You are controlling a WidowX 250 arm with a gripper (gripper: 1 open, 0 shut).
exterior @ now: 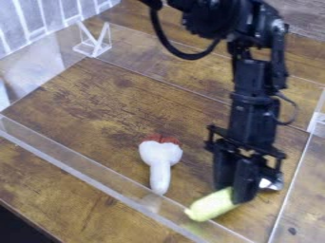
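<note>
My black gripper [238,175] is low at the right, shut on a pale yellow-green handled object [211,206] with a silvery end partly hidden behind the fingers. The handle points down and left. Left of it, a white object with a rounded head and red markings [160,161] lies on the wooden board, apart from my gripper.
Clear plastic walls [83,176] border the wooden work area [108,104], with a white bracket [94,40] at the back left. The back and left of the board are free. A white railing-like panel stands at the top left.
</note>
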